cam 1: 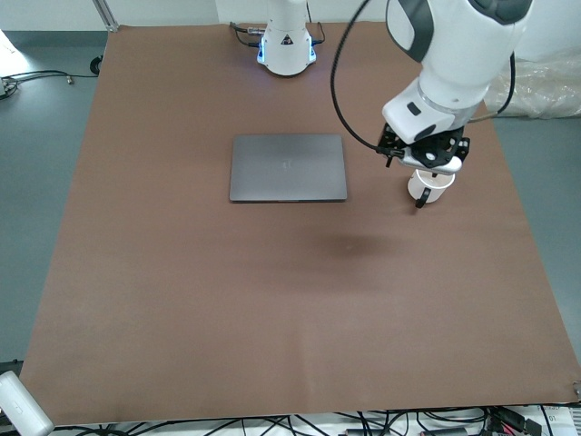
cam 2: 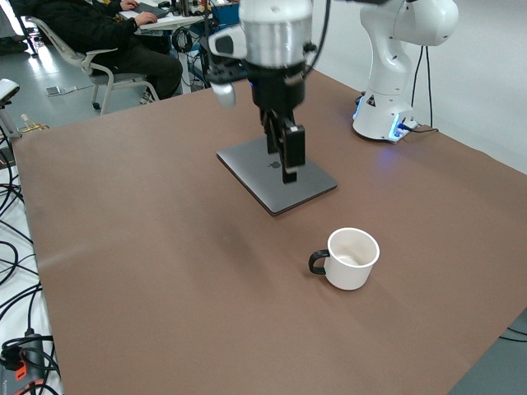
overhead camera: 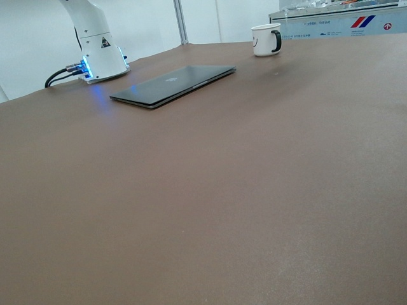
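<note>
A white mug with a black handle stands on the brown table; it also shows in the top view and right view. A closed grey laptop lies left of it. My black gripper hangs over the laptop in the right view; in the left view its assembly is just above the mug, partly hiding it. Whether its fingers are open or shut cannot be made out. The gripper is out of the top view.
My white arm's base stands at the back edge with cables. Loose cables run along the front edge. The middle and front of the table are otherwise bare.
</note>
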